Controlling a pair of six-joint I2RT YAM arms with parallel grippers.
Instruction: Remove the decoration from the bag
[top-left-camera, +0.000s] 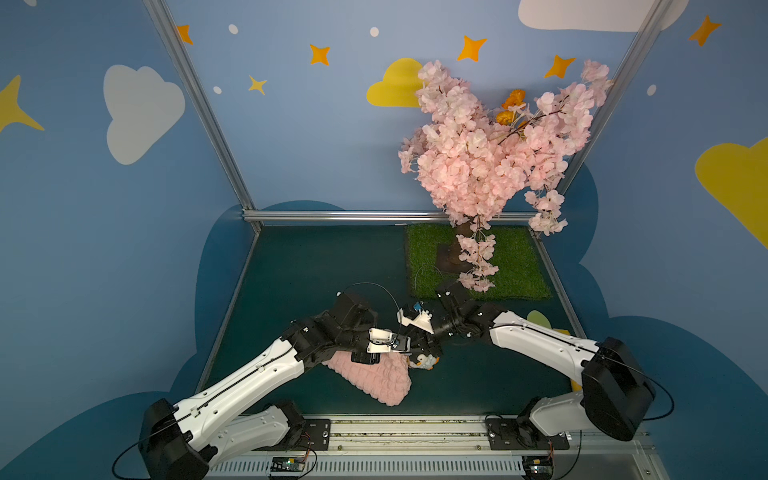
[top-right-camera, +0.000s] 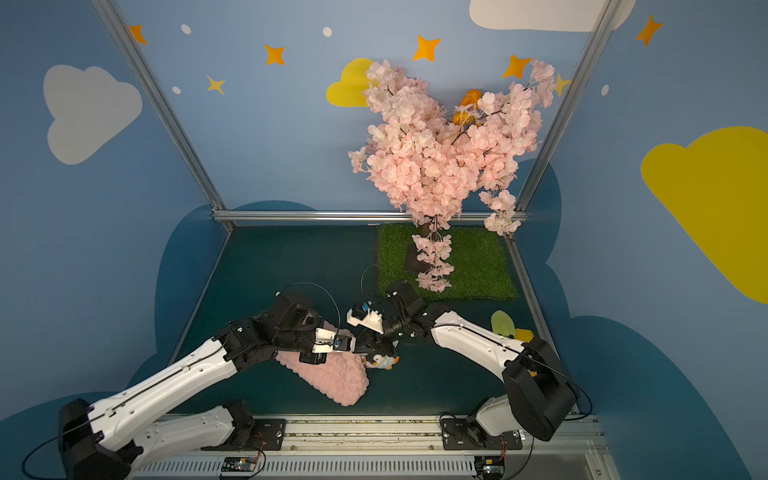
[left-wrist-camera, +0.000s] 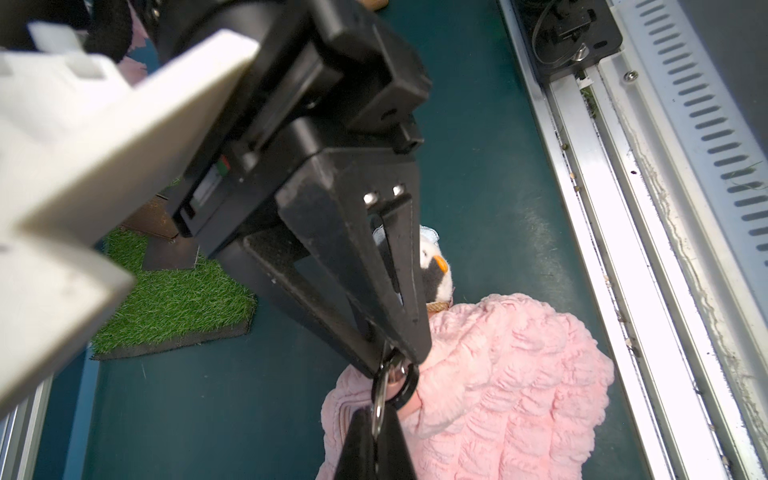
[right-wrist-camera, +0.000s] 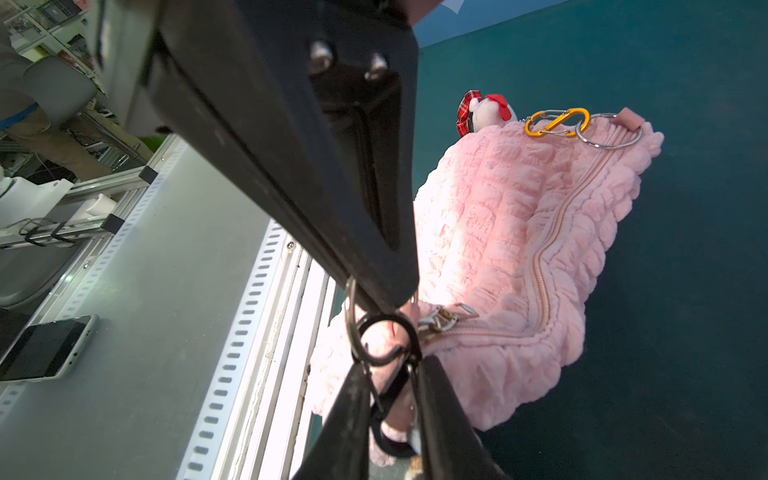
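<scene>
The pink plush bag (right-wrist-camera: 520, 208) lies on the dark green floor, with a penguin plush (left-wrist-camera: 434, 268) beside it and another small plush (right-wrist-camera: 488, 112) and a yellow carabiner (right-wrist-camera: 584, 120) at its far end. My left gripper and right gripper meet above the bag around a black clip (right-wrist-camera: 382, 321) and metal ring (right-wrist-camera: 352, 316). The left fingers look closed at the metal piece; whether they grip it is unclear. The right fingers stand slightly apart around the clip; their hold is unclear.
A grass mat (top-left-camera: 520, 264) with a blossom tree (top-left-camera: 480, 160) stands at the back right. The back-left floor (top-left-camera: 304, 264) is clear. An aluminium rail (top-left-camera: 408, 424) runs along the front edge.
</scene>
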